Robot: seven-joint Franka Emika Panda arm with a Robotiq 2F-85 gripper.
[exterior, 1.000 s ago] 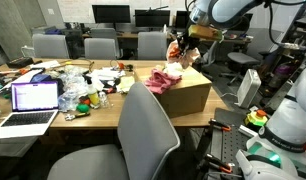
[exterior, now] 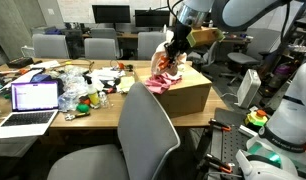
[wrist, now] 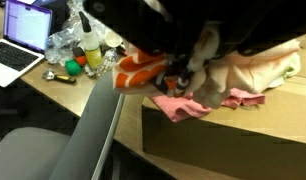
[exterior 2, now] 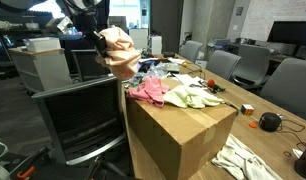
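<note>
An orange-and-white cloth (exterior 2: 118, 52) hangs from my gripper (exterior 2: 100, 38), which is shut on it. In the wrist view the bunched cloth (wrist: 138, 70) covers much of the middle and hides the fingertips. Exterior view 1 has the gripper (exterior: 177, 42) above the near left part of a cardboard box (exterior: 191, 98). A pink cloth (exterior 2: 150, 89) lies over the box's edge, just below the held cloth. Beside it on the box top is a pale green cloth (exterior 2: 193, 96).
A grey chair (exterior: 148, 130) stands close in front of the box. To the left, the table holds a laptop (exterior: 33, 103) and a clutter of bottles and small items. A white cloth (exterior 2: 243, 158) lies beside the box. Above the box there is free air.
In exterior view 1 my gripper has moved left and toward the camera, carrying the orange-and-white cloth from the box's far right to above the pink cloth.
</note>
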